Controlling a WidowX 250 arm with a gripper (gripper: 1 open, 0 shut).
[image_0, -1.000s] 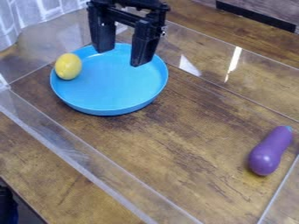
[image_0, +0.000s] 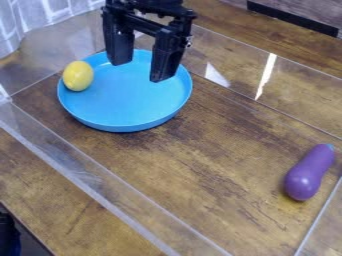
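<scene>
A black gripper (image_0: 144, 58) stands open over a round blue plate (image_0: 131, 112), one finger on each side with nothing seen between them. A yellow oval object, perhaps a lemon or potato (image_0: 78, 75), rests at the plate's left side. A purple eggplant (image_0: 307, 174) lies on the wooden surface at the right.
The wooden table (image_0: 187, 180) is clear across the middle and front. Light glares on a transparent edge along the left and lower left. The back right of the surface is empty.
The gripper has shifted very slightly over the plate. The plate, yellow object and eggplant have not visibly moved.
</scene>
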